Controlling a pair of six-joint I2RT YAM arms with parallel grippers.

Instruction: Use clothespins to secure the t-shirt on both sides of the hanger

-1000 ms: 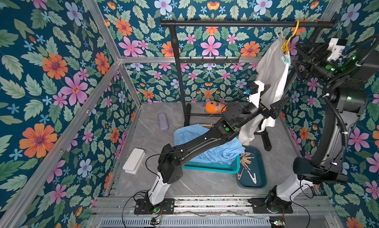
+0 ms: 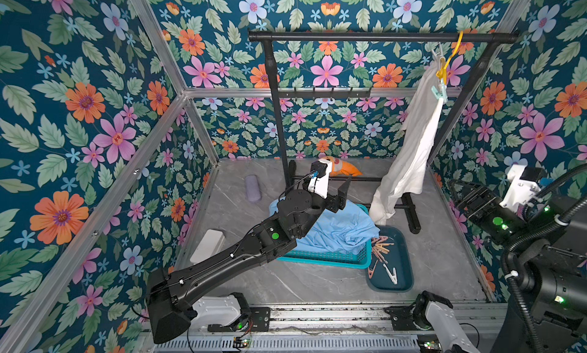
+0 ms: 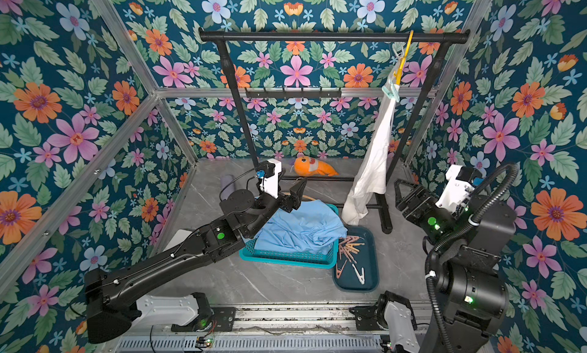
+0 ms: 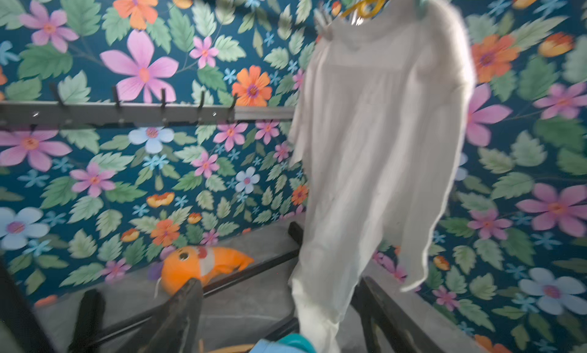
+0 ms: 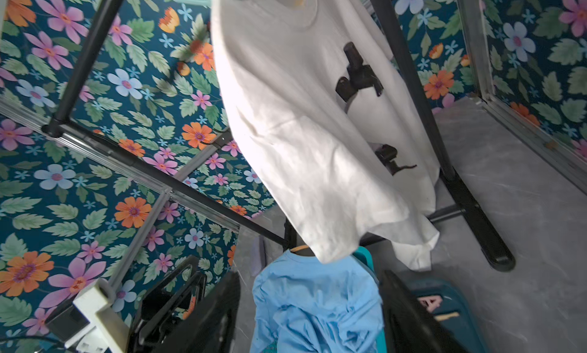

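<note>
The white t-shirt (image 2: 403, 157) hangs on a yellow hanger (image 3: 401, 65) from the rack, with a pale mint clothespin (image 2: 438, 90) at its near shoulder and a greyish clip higher up in the left wrist view. My left gripper (image 2: 333, 191) is open above the blue cloth, apart from the shirt, nothing between its fingers. My right gripper (image 3: 408, 197) is open to the shirt's right, also empty. Loose clothespins (image 2: 380, 248) lie in a dark tray (image 2: 397, 282).
A turquoise basket (image 2: 324, 261) holds the blue cloth (image 2: 318, 224). An orange plush (image 3: 315, 166) lies behind the rack (image 3: 333, 36). A purple roll (image 2: 252, 188) and white box (image 2: 206, 248) sit on the left floor.
Both arms have moved away from the shirt: the left gripper down and left, the right gripper down from beside the hanger. The shirt has swung slightly.
</note>
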